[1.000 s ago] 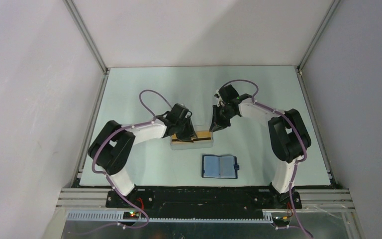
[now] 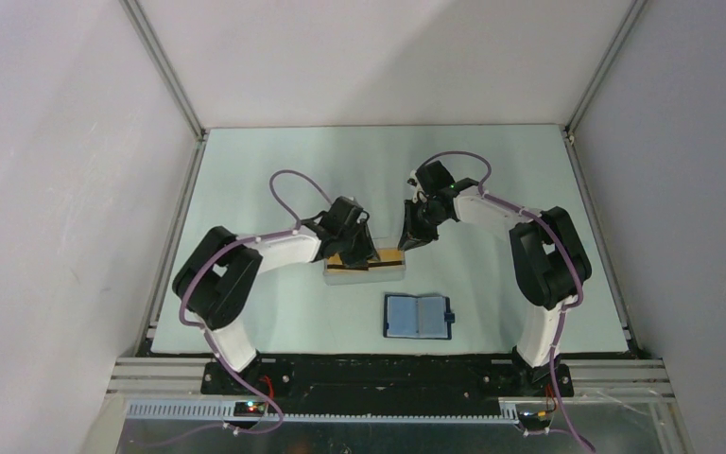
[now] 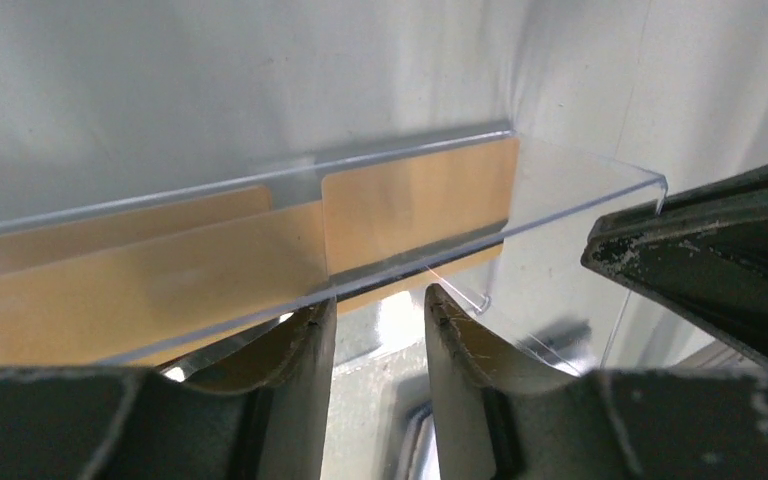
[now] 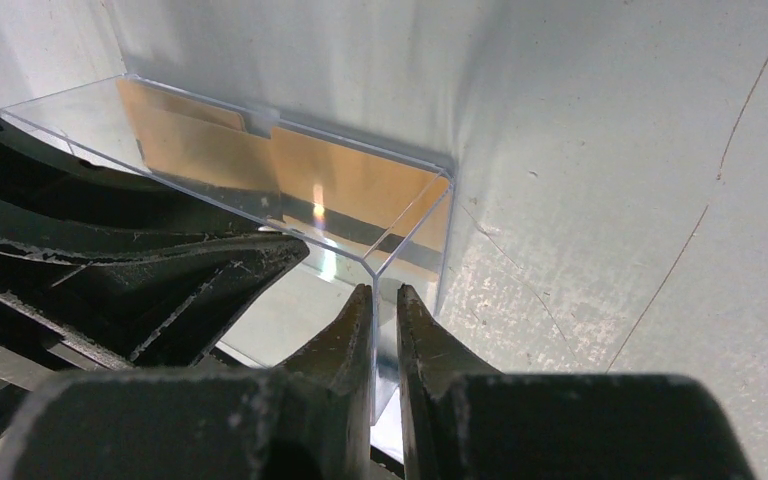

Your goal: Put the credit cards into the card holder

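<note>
A clear plastic box (image 2: pixel 340 277) holds several gold cards (image 3: pixel 415 200) near the table's middle. My right gripper is shut on the box's corner edge at its right end. My left gripper is over the box among the cards, its fingertips close together below the near rim; whether anything is between them is unclear. The open card holder (image 2: pixel 416 316), with blue sleeves, lies on the table in front of the box.
The white tabletop (image 2: pixel 274 170) is clear behind the box and at both front corners. Walls stand at the sides and back.
My left arm has shifted slightly to the right over the box. The right arm and box look unchanged.
</note>
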